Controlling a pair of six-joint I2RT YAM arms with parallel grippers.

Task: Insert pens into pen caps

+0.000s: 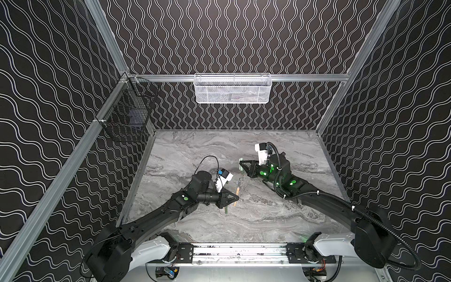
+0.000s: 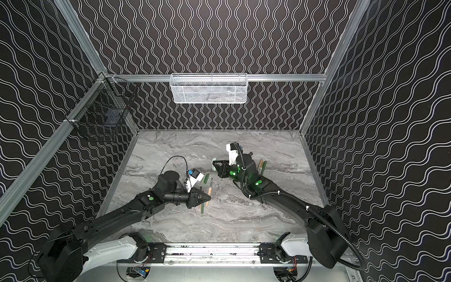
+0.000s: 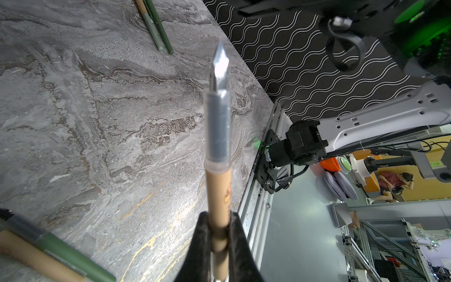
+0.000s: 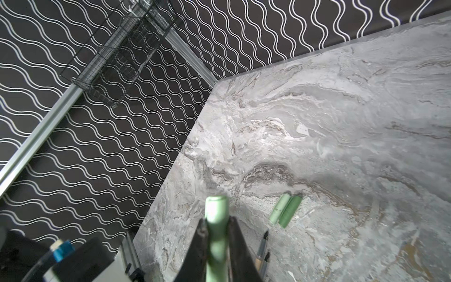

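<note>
In the left wrist view a tan pen (image 3: 218,188) stands with its bare metal tip pointing away from my left gripper, which is shut on its barrel. My right gripper is shut on a pale green cap (image 4: 216,211), seen in the right wrist view. From above, the cap (image 1: 241,164) is well apart from the left gripper, farther back. Two green caps (image 4: 285,210) lie side by side on the table. A green pen (image 3: 65,251) and another tan pen (image 3: 35,258), both uncapped, lie near the left gripper.
A tan pen with a green cap (image 3: 150,25) and an all-green pen (image 3: 160,28) lie together toward the right of the table. A white mesh basket (image 1: 232,89) hangs on the back rail; a black wire basket (image 1: 129,110) hangs at left. The back of the table is clear.
</note>
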